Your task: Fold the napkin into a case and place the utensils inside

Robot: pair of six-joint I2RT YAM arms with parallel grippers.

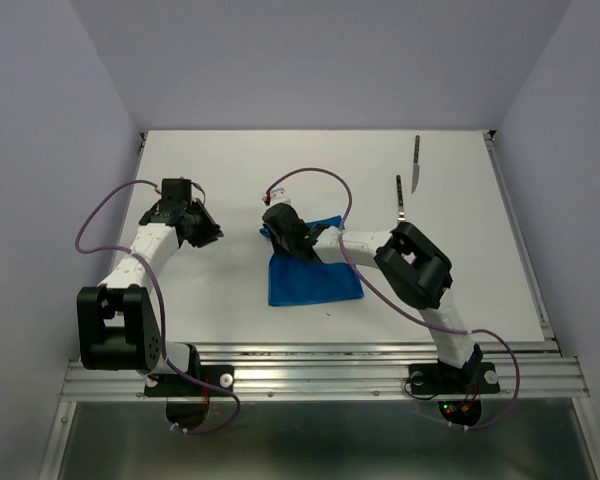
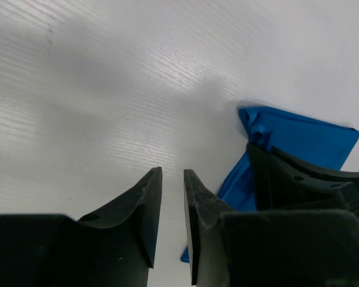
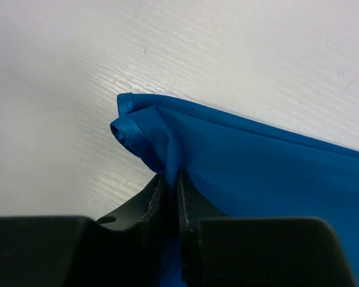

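Observation:
A blue napkin lies on the white table, partly covered by my right arm in the top view. In the right wrist view its left edge is bunched into a ridge, with cloth pinched between the close-set fingers of my right gripper. The napkin's upper left corner curls over just ahead of them. Off to the left, over bare table, my left gripper is parted with nothing between its fingers. Two utensils lie right of the napkin: a fork and, farther back, a knife, both black-handled.
Bare table separates my left gripper from the napkin. The far side and the right part of the table are clear apart from the utensils. A metal rail runs along the front edge.

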